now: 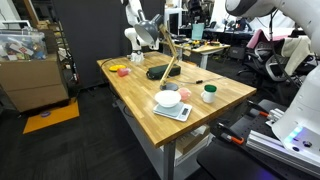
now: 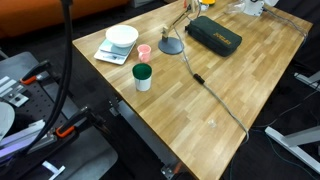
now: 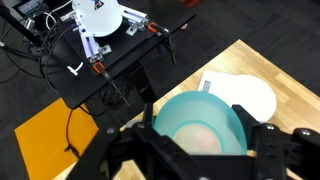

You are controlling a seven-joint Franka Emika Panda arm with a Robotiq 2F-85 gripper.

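Note:
A light blue, round-rimmed container (image 3: 198, 122) fills the lower middle of the wrist view, its pale inside facing the camera. My gripper (image 1: 197, 19) is shut on it, with dark fingers (image 3: 268, 148) on either side. In exterior view 1 the same container (image 1: 197, 33) hangs well above the wooden table (image 2: 222, 92), touching nothing below. Exterior view 2 does not show the gripper or the container.
On the table stand a white bowl (image 2: 121, 35) on a white flat item (image 2: 112, 52), a pink cup (image 2: 143, 51), a white mug with green inside (image 2: 142, 78), a lamp base (image 2: 171, 46) and a dark case (image 2: 214, 37). A cable crosses otherwise clear wood.

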